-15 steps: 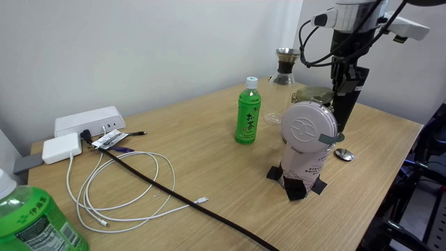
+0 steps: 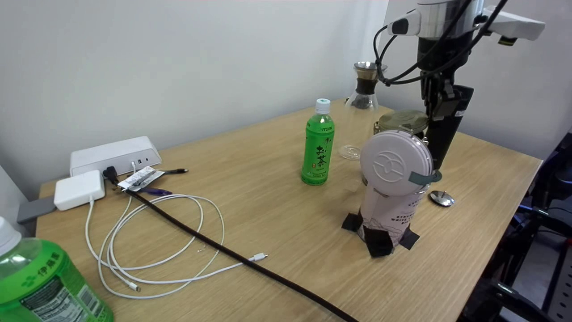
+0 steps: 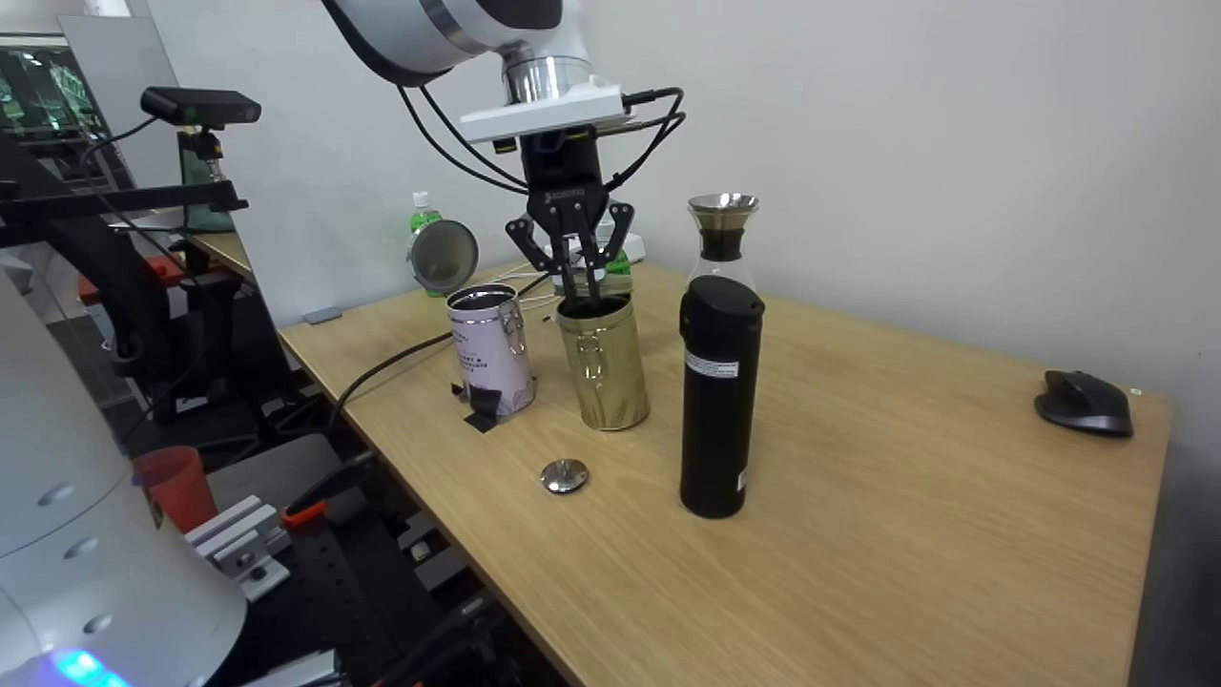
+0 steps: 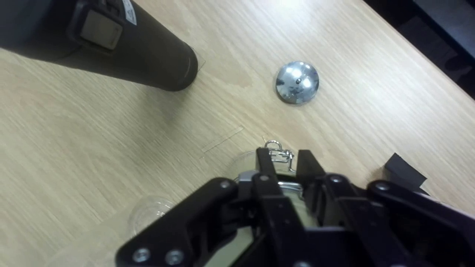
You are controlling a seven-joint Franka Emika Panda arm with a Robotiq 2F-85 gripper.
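The gold canister [image 3: 608, 372] stands upright on the table, its lid [image 2: 403, 120] partly raised; a dark opening shows below the lid in the second exterior view. My gripper [image 3: 581, 304] points down at the canister's near rim, its tips close to or touching the lid area. In the wrist view the gripper has its fingers close together with a narrow gap. A wire clasp [image 4: 280, 154] shows in or behind that gap; whether the fingers pinch anything cannot be told. Most of the canister is hidden there by the gripper.
A pink canister [image 3: 494, 349] with its lid open is taped down beside the gold one. A black thermos [image 3: 718, 401], a glass coffee maker [image 2: 360, 118] and a small metal lid [image 4: 297, 82] are close by. The table's right side is mostly clear.
In the first exterior view, the arm and gripper have shifted a little left, over the gold canister. Its lid looks nearly the same, and the other objects have not moved.
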